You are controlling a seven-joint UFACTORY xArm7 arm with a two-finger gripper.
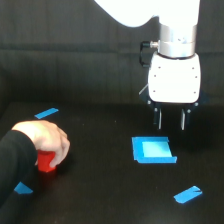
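A white robot arm hangs at the upper right with its gripper (170, 117) open, two dark fingers apart and nothing between them, above a blue-taped square (154, 150) with a pale centre. At the left a person's hand (48, 139) reaches in from the edge and covers much of a red cube (45, 162), its fingers on it.
Short blue tape strips lie on the dark table (105, 190): one at the back left (47, 113), one at the front right (187, 194), one at the front left (22, 188). The middle of the table is clear.
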